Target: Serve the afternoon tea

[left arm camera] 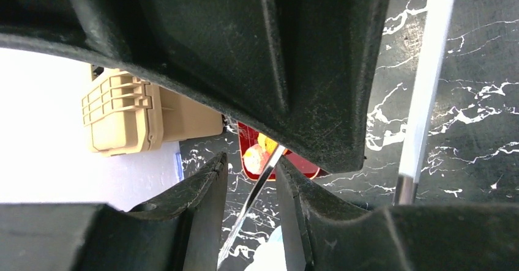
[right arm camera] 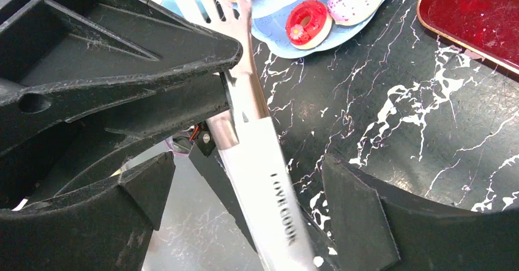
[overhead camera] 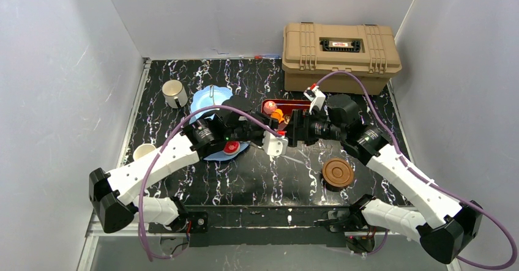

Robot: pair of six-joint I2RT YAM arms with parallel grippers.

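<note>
A pair of tongs with white, lettered arms is pinched near its neck by my left gripper (overhead camera: 276, 126). In the left wrist view, a thin metal strip (left arm camera: 260, 188) passes between that gripper's fingertips. A second metal-and-white arm of the tongs shows alongside the first in the right wrist view. My right gripper is open, its fingers on either side of the tongs' arms, which run through the gap. The light-blue plate (right arm camera: 287, 51) carries a red doughnut (right arm camera: 308, 23) and a pink-speckled piece (right arm camera: 355, 0).
Behind the grippers lies a red tray (overhead camera: 294, 104) with a few food pieces. A beige case (overhead camera: 343, 57) stands at the back right. A brown round lid (overhead camera: 338, 173), a cup (overhead camera: 144, 152) and a mug (overhead camera: 175, 93) stand apart. The front middle is clear.
</note>
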